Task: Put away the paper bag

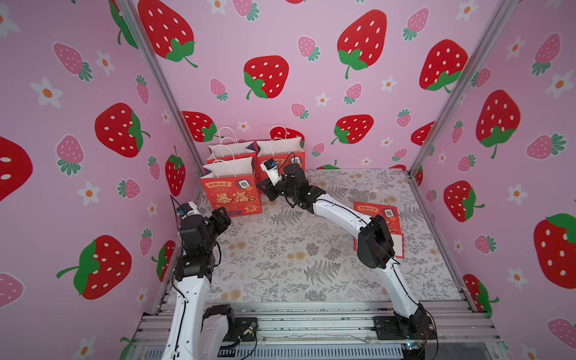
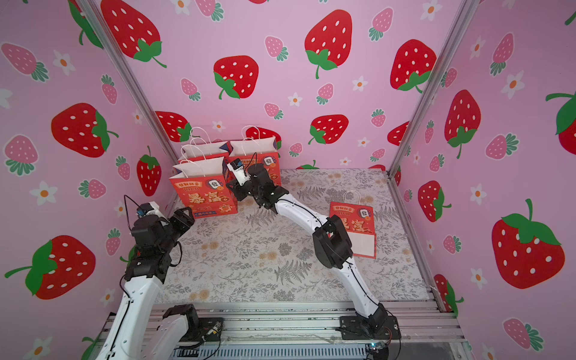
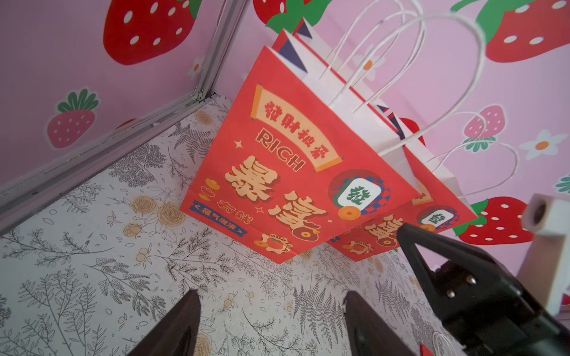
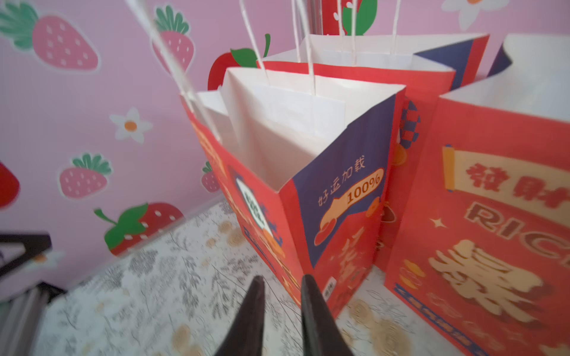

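Several red paper bags with white rope handles stand open at the back left; the front one [image 1: 232,195] is nearest the left arm. In the left wrist view this front bag [image 3: 285,160] appears slanted, upright on the floor, beyond the spread fingers of my left gripper. That gripper is open, with nothing between its fingers. Beside the front bag, my right gripper [image 1: 268,190] partly covers the back right bag [image 1: 294,157]. In the right wrist view its fingers [image 4: 249,323] are a small gap apart, empty, before the middle bag [image 4: 341,195].
On the right of the table a red paper bag [image 2: 352,217] lies flat, folded, its pale base panel [image 2: 363,244] showing. The right forearm [image 1: 342,214] reaches across from it. Clear table lies in the middle and front; strawberry-patterned walls close the back and sides.
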